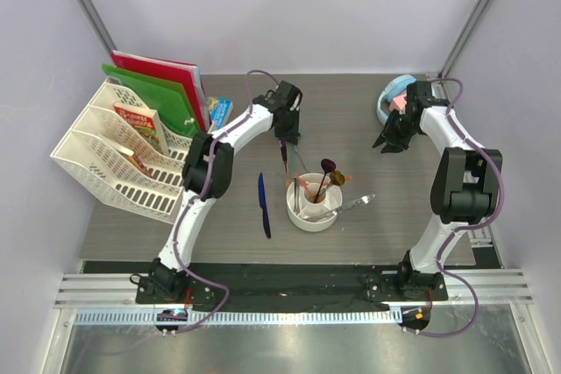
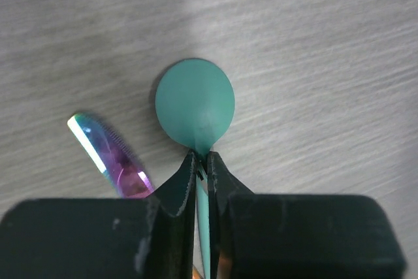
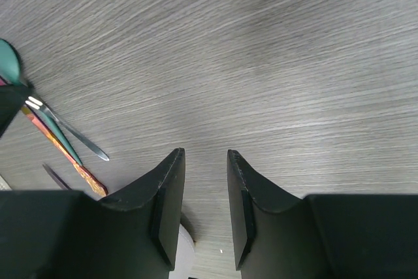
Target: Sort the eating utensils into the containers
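Observation:
A green spoon [image 2: 194, 102] lies on the table with its round bowl toward the back. My left gripper is at its neck, fingers drawn close on either side; whether they press on it I cannot tell. Beside it lie a purple iridescent utensil and, in the right wrist view, a silver fork [image 3: 72, 130]. A white bowl [image 1: 298, 219] with an inner cup holds several utensils. A dark blue knife [image 1: 264, 208] lies left of it. My right gripper hangs open over bare table, empty.
A white slatted rack [image 1: 105, 164] with books and folders fills the left side. At the back right, a light-blue-rimmed container [image 1: 382, 109] is partly hidden by the right arm. Free table lies between the arms and right of the bowl.

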